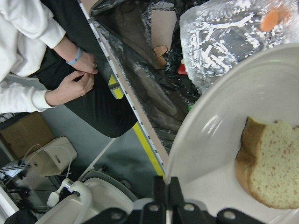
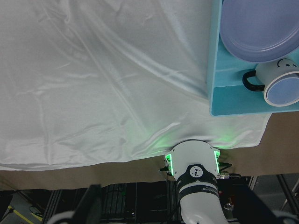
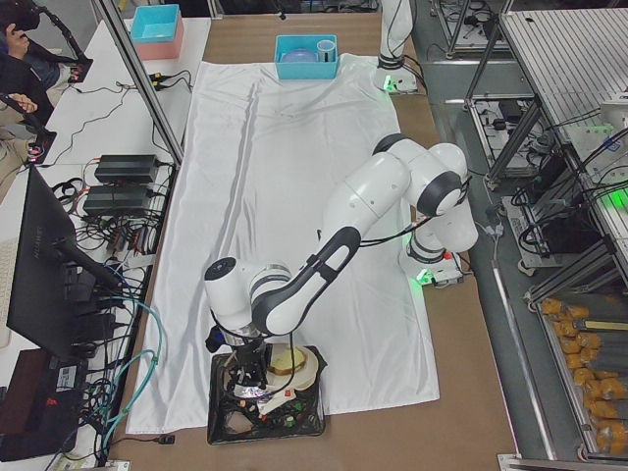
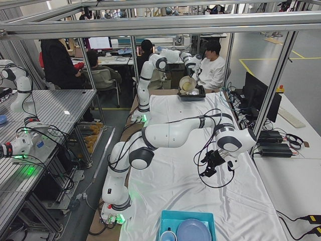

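Note:
My left gripper is shut on the rim of a cream plate (image 1: 210, 163) carrying a slice of bread (image 1: 266, 168). The plate is tilted over a black bin (image 3: 221, 422) lined with black plastic, holding crumpled foil (image 1: 219, 37) and scraps. In the camera right view my right gripper (image 4: 211, 163) hangs above the white cloth (image 4: 165, 186); in the right wrist view its fingers are wide apart at the bottom edge, holding nothing.
A blue tray (image 2: 215, 79) with a lilac plate (image 2: 259, 23) and a mug (image 2: 280, 86) stands at the cloth's far end from the bin. The cloth between is clear. A seated person (image 4: 210, 70) is just beyond the bin; monitor and cables line one side.

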